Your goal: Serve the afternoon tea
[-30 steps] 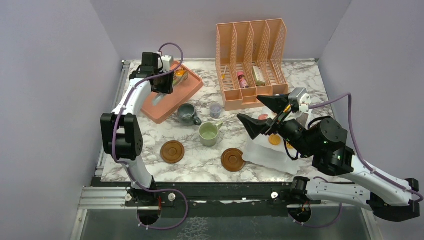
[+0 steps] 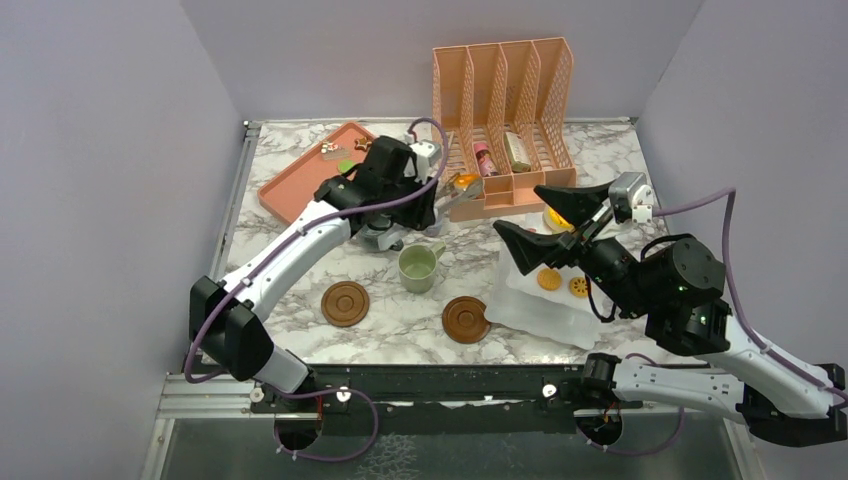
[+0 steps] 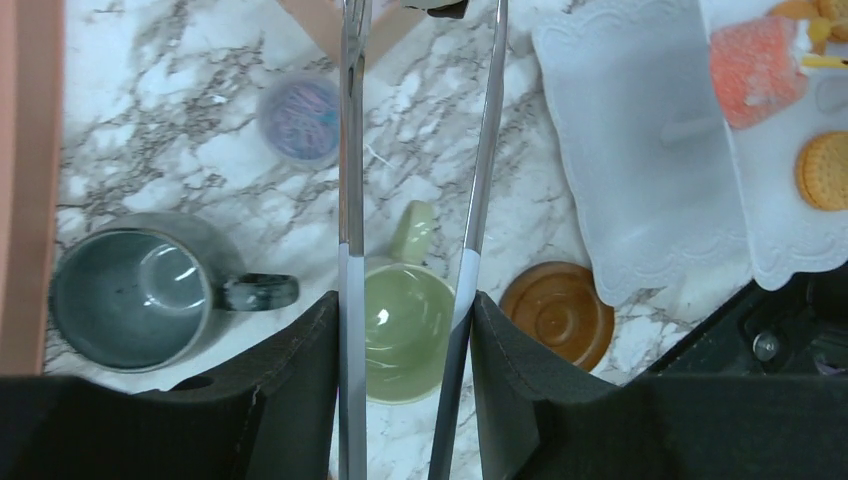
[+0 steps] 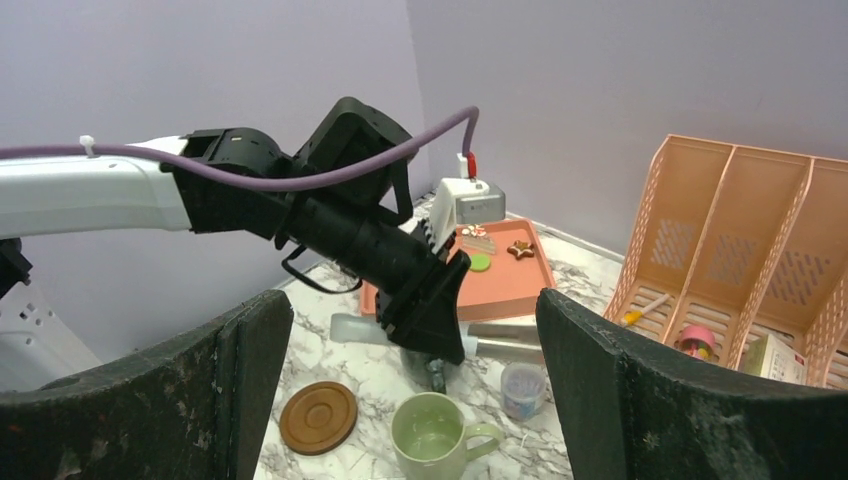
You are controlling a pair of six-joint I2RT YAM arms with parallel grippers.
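Observation:
My left gripper is closed round the two arms of metal tongs, whose arms are spread apart. In the top view the tongs' orange-tinted head hangs by the organizer's front edge, with nothing seen in it. Beneath, a green mug and a dark grey mug stand upright, both looking empty. The pink tray holds a swirled sweet, a star-shaped cookie and a green round. My right gripper is open and empty above the white plates.
A peach organizer with several slots holds a pink can and a pale box. A clear cup stands near the mugs. Two brown coasters, one left, one right, lie bare. Round cookies lie on the plates.
My left gripper has carried the tongs right, from over the pink tray to above the mugs and clear cup. The right arm has shifted slightly right.

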